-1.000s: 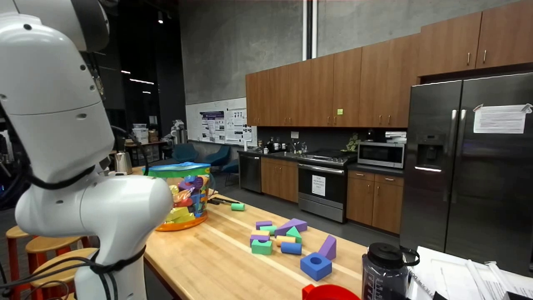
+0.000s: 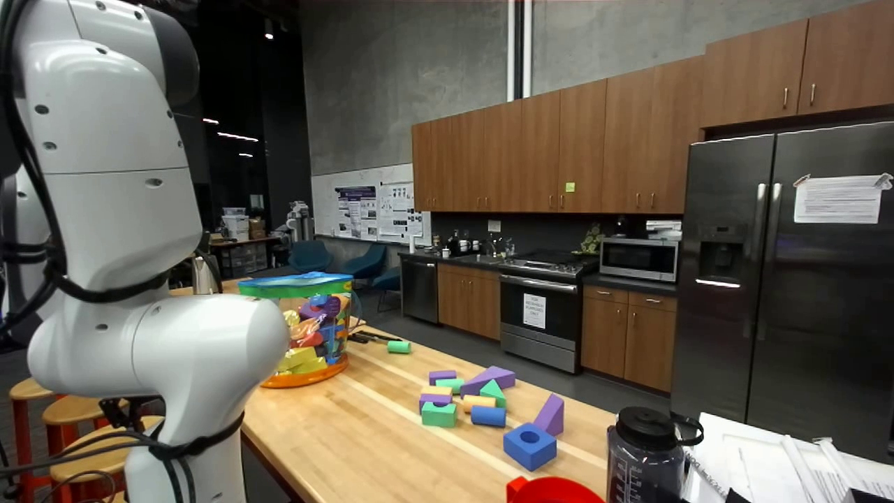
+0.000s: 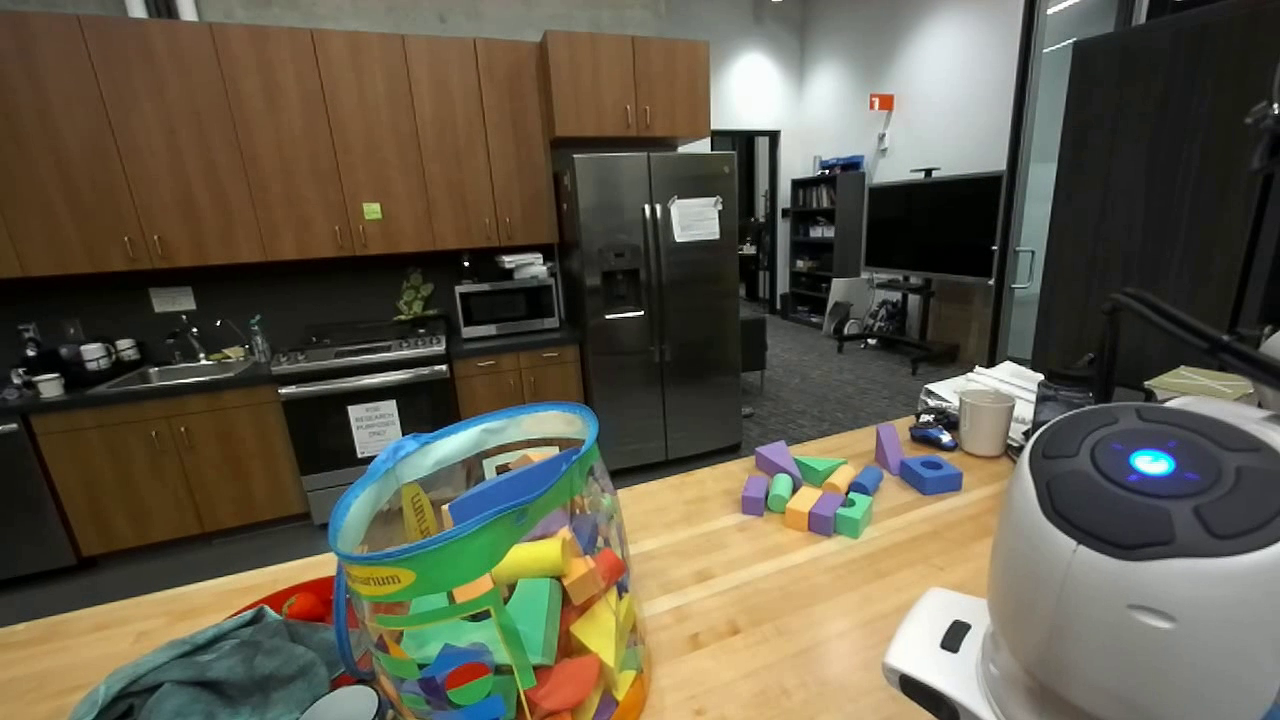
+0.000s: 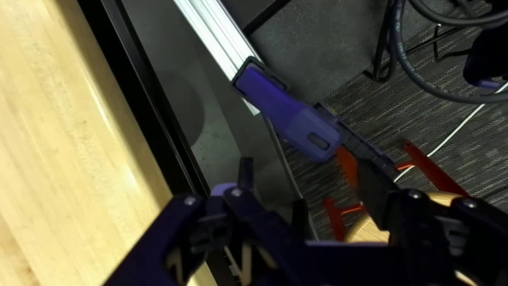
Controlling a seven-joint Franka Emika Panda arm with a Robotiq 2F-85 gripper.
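My gripper stands open in the wrist view, its dark fingers wide apart and nothing held between them. It hangs past the wooden table's edge, over the floor and a stool. Neither exterior view shows it. Coloured blocks lie grouped on the tabletop: a blue block with a hole (image 2: 529, 446), a blue cylinder (image 2: 488, 416), a green notched block (image 2: 439, 414), a purple wedge (image 2: 550, 415) and several others. A clear bag (image 3: 480, 576) with a green and blue rim holds many more blocks. One green cylinder (image 2: 399, 346) lies apart, close to the bag.
A black-lidded bottle (image 2: 645, 457), a red container (image 2: 553, 490) and papers (image 2: 754, 461) crowd the table's near right. A grey-green cloth (image 3: 228, 666) lies by the bag. Bare wood (image 2: 360, 427) stretches in front of the blocks. Stools (image 2: 92, 415) stand beside the table.
The arm's upper links have swung and shifted slightly right in exterior view 1, and the cables moved with them. The blocks, bag and bottle have stayed put.
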